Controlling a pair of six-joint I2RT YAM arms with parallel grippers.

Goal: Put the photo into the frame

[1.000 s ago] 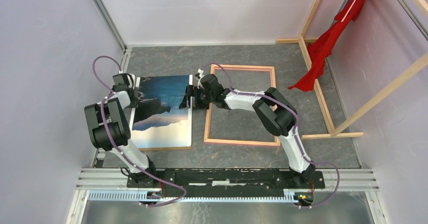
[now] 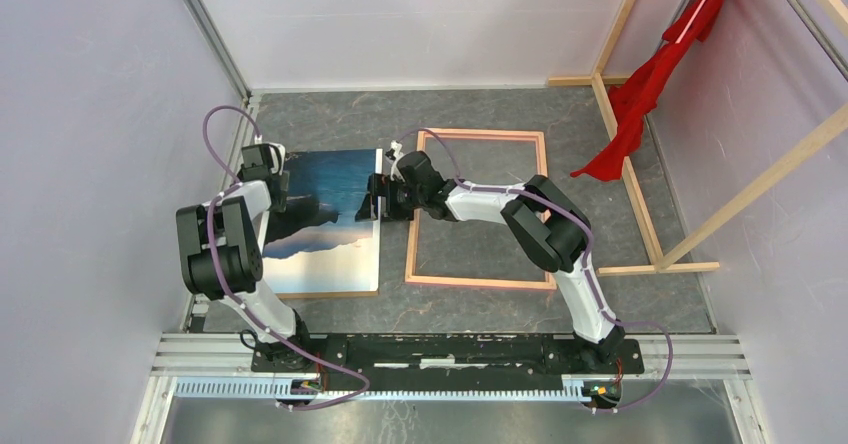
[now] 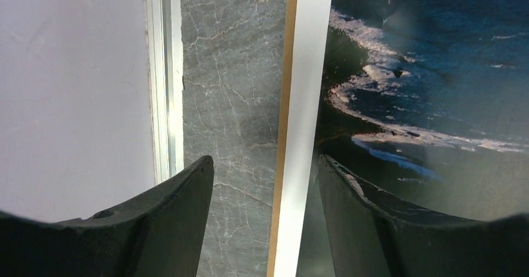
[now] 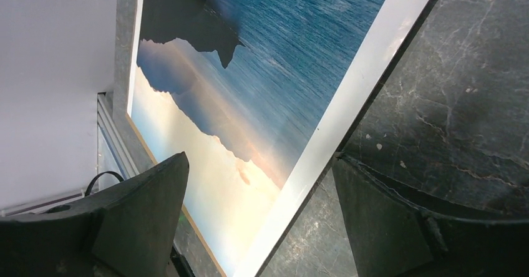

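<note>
The photo point(image 2: 325, 214), a panel with a sea picture and white edges, lies flat on the left of the grey table. Its left edge point(image 3: 302, 121) runs between the parted fingers of my left gripper, the right finger close to that edge. Around the photo's right edge point(image 4: 349, 96) my right gripper stands open, one finger over the picture and the other over the table. An empty wooden frame point(image 2: 480, 282) lies flat to the right, partly under the right arm. Whether any finger touches the photo, I cannot tell.
A red cloth point(image 2: 655, 84) hangs on a wooden rack point(image 2: 640, 204) at the right. Close on the photo's left is the side wall point(image 3: 75, 102). Bare table point(image 2: 400, 109) shows behind the photo and the frame.
My left gripper has moved right, from beside the photo's left edge to over it. The right arm and the frame look still, and the photo has hardly shifted.
</note>
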